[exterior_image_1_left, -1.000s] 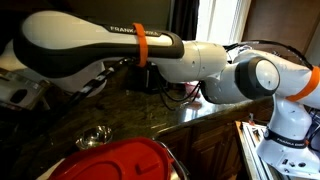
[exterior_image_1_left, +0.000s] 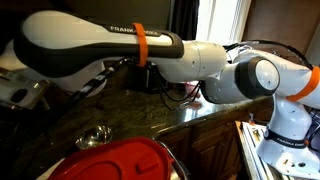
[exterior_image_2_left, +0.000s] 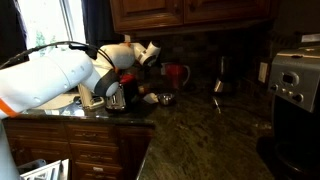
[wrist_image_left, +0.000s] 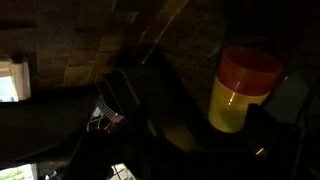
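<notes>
In the wrist view a red-and-yellow object (wrist_image_left: 244, 88), like a cup or a lidded tub, shows right of centre against dark surroundings. Around it the picture is too dark to make out my fingers, or whether anything lies between them. My white arm (exterior_image_2_left: 62, 78) reaches over the counter from the left in exterior view 2, its far end close to the back wall. The same arm (exterior_image_1_left: 95, 45) crosses the top of exterior view 1, and its end runs into the dark left side.
A large red round thing (exterior_image_1_left: 125, 163) fills the bottom of exterior view 1, with a metal bowl (exterior_image_1_left: 94, 137) behind it. A red pitcher (exterior_image_2_left: 178, 78) stands near the back wall. The dark counter (exterior_image_2_left: 205, 140) has wide free room in front. A silver appliance (exterior_image_2_left: 296, 75) stands right.
</notes>
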